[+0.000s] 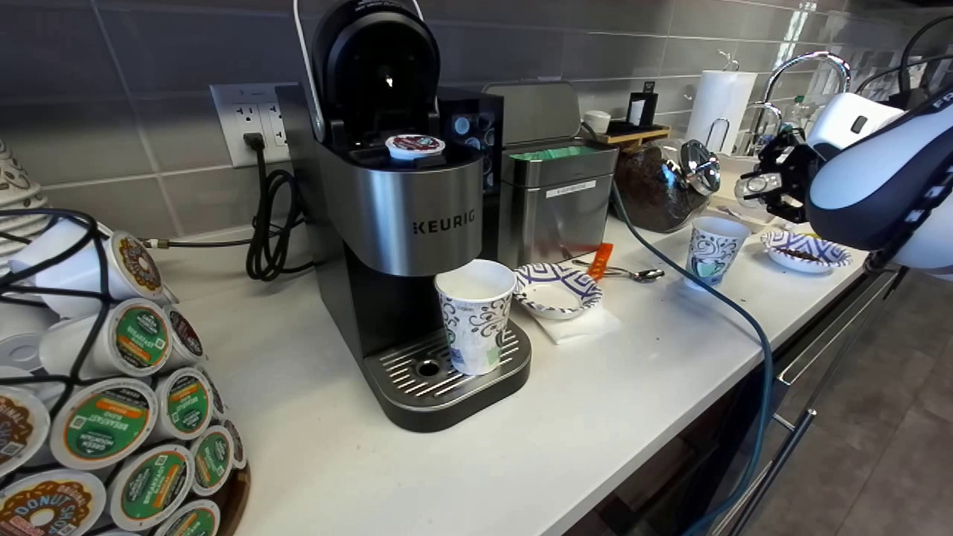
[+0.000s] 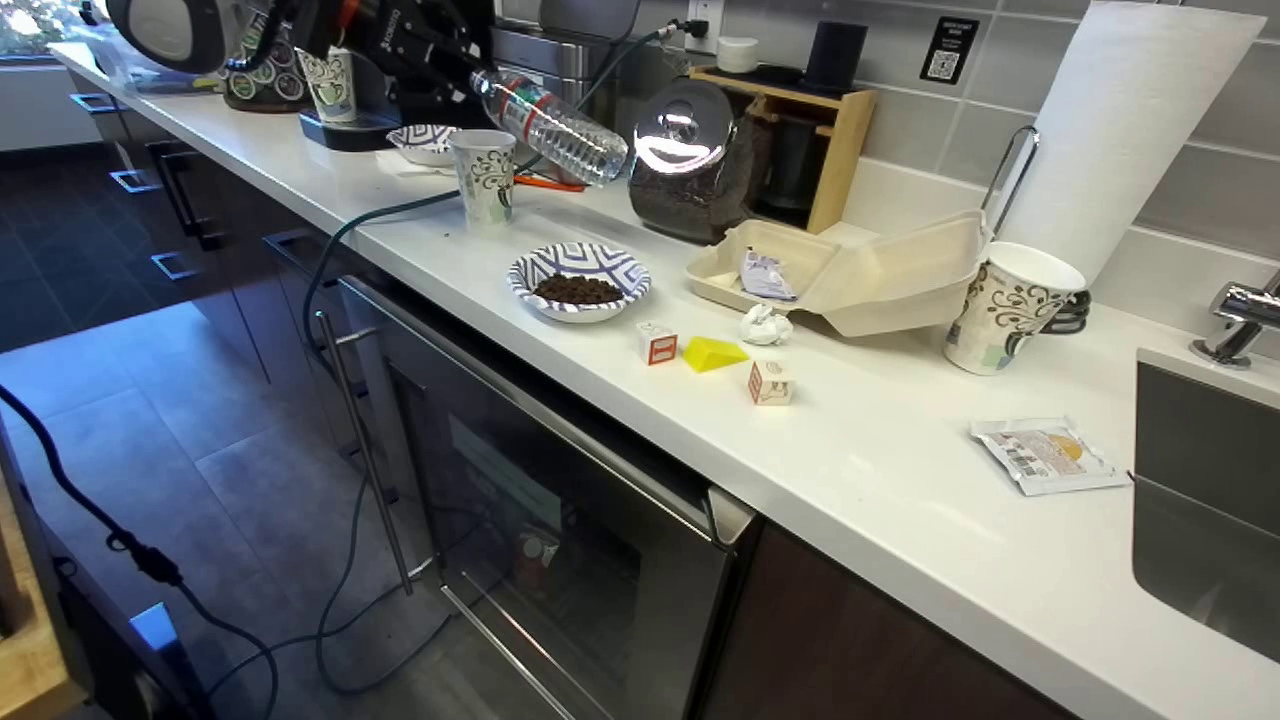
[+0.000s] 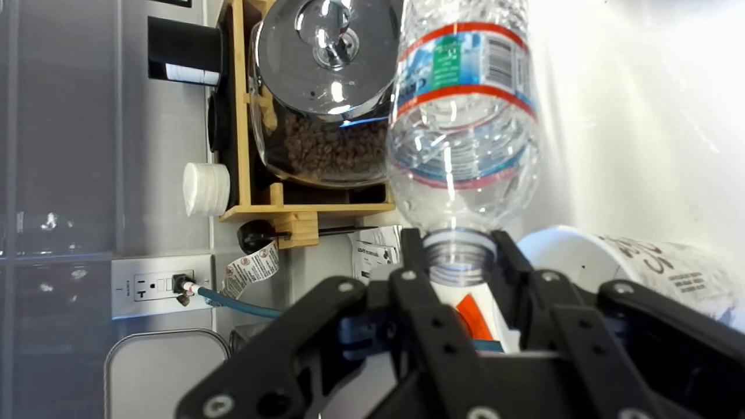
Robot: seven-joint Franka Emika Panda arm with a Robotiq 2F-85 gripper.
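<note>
A clear plastic bottle (image 3: 464,153) with a red, blue and green label is held by its neck; my gripper is shut on it. In exterior view 2 the bottle (image 2: 552,126) hangs tilted above the counter, its base pointing down to the right, and the gripper (image 2: 474,82) is at its upper left end. A patterned paper cup (image 2: 485,178) stands on the counter just left of and below the bottle. In the wrist view that cup (image 3: 674,276) is right of the bottle, apart from it. No cap shows on the neck.
A Keurig machine (image 1: 393,205) stands open with a pod on top and a paper cup (image 1: 476,317) on its tray. The glass coffee jar (image 2: 684,156) is close behind the bottle. A bowl of grounds (image 2: 579,282), an open takeout box (image 2: 858,270) and a blue cable (image 1: 715,295) occupy the counter.
</note>
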